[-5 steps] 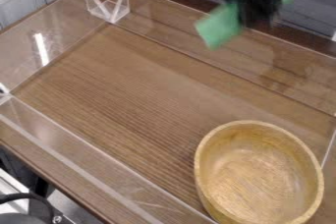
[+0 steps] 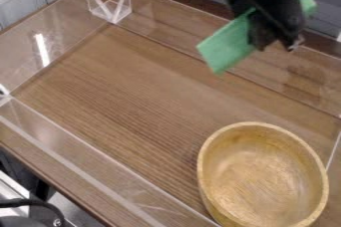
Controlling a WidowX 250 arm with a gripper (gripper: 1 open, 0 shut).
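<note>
A blurred, dark gripper (image 2: 261, 26) hangs at the top right over the wooden table, shut on a translucent green object (image 2: 229, 44) that reaches down and to the left from it. A round cream-coloured bowl (image 2: 260, 186) sits at the lower right, below the held object and apart from it.
A clear plastic crate-like holder (image 2: 110, 2) stands at the back left. The middle and left of the wooden tabletop (image 2: 120, 102) are bare. Dark cables lie beyond the table's lower left edge.
Since about a second ago the gripper and green object have come down and slightly right, toward the camera and the bowl's side of the table. The bowl is unmoved.
</note>
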